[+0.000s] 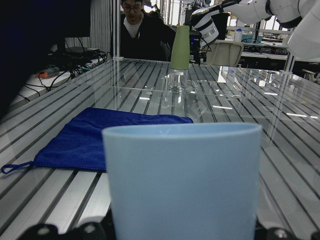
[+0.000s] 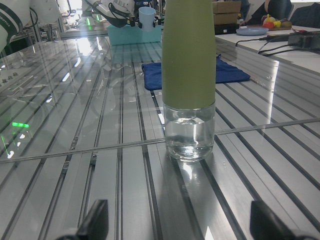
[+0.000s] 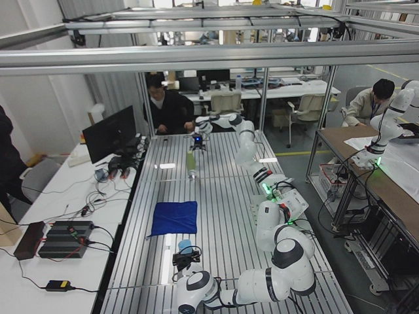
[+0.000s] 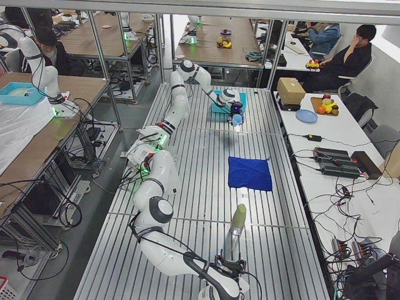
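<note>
A light blue cup (image 1: pixel 181 180) fills the lower middle of the left wrist view, between the fingers of my left gripper (image 3: pixel 185 258); it is held up above the table. A green bottle (image 2: pixel 188 60) with a clear base stands on the slatted table, upright. My right gripper is open in front of it, fingertips low at both sides of the frame, nothing between them.
A blue cloth (image 4: pixel 250 174) with a small loop at one corner lies flat mid-table. A turquoise bin (image 4: pixel 219 109) is at the left arm's end of the table. A side desk (image 3: pixel 91 196) with electronics and cables runs alongside.
</note>
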